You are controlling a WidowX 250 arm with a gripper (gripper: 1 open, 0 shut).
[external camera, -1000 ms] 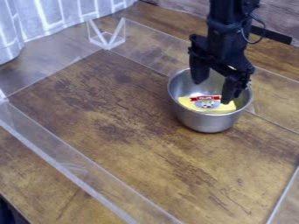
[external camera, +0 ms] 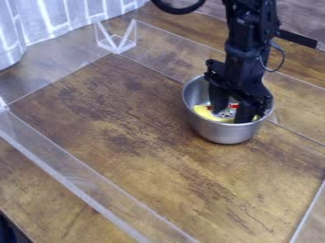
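A metal bowl stands on the wooden table at the right of centre, with a yellow item bearing a red and white label lying inside it. My black gripper reaches down into the bowl from above, over the yellow item and hiding much of it. The frame does not show whether its fingers hold anything.
The wooden table is bare to the left and front of the bowl. Clear plastic walls run along the left and right edges. A small white frame-like object stands at the back left.
My gripper has descended from above the bowl into it, over the yellow item, and its fingers look closer together than before. The bowl stands in the same place.
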